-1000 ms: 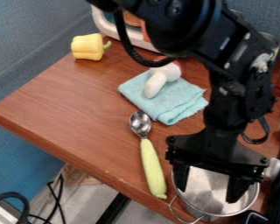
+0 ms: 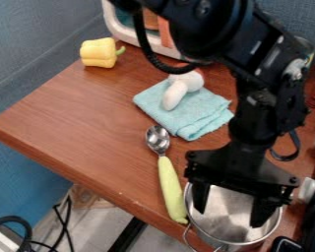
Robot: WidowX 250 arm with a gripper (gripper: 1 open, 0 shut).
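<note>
The black gripper (image 2: 234,193) is lowered at a steel pot (image 2: 220,221) near the table's right front, with its fingers reaching over or into the pot. The fingers look spread apart; whether anything is between them is hard to tell. A spoon with a pale yellow-green handle (image 2: 171,187) lies left of the pot. A white object (image 2: 181,91) rests on a light blue cloth (image 2: 200,119) behind it.
A yellow pepper (image 2: 99,53) sits at the back left. The left of the wooden table (image 2: 68,128) is otherwise clear. Dark cables hang at the lower left, and a dark appliance stands at the right edge.
The arm's upper part has shifted slightly, and the gripper with it has moved a little over the past second. The pot sits slightly differently, farther left than a second ago.
</note>
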